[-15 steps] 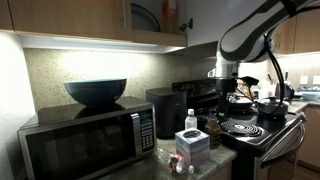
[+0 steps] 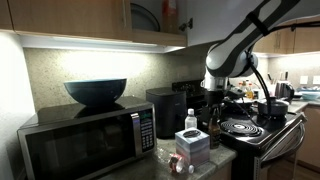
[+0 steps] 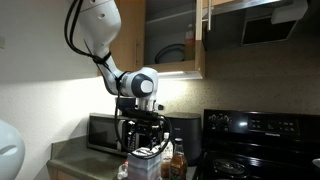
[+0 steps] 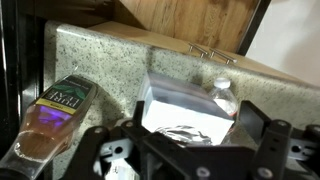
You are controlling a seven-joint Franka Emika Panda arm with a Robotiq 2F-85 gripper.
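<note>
My gripper is open in the wrist view, its dark fingers spread at the lower edge of the picture with the box between them in the image. That box [image 4: 185,102] is white and grey and stands on the counter; whether it touches the fingers cannot be told. In exterior view 1 the same box [image 2: 193,150] sits near the counter's front edge, with the arm just to its right. Left in the wrist view is a brown tea bottle [image 4: 52,118] with a label. A clear bottle [image 4: 224,97] shows beside the box.
A microwave [image 2: 85,143] with a blue bowl [image 2: 95,91] on top stands left. Behind the box is a black appliance [image 2: 168,112]. The stove [image 2: 242,128] lies right, with a pan [image 2: 272,107]. An open cabinet [image 3: 180,40] hangs above.
In exterior view 1 the arm has come left and the gripper now hangs nearer the bottles and the box. The box and the bottles stay where they were.
</note>
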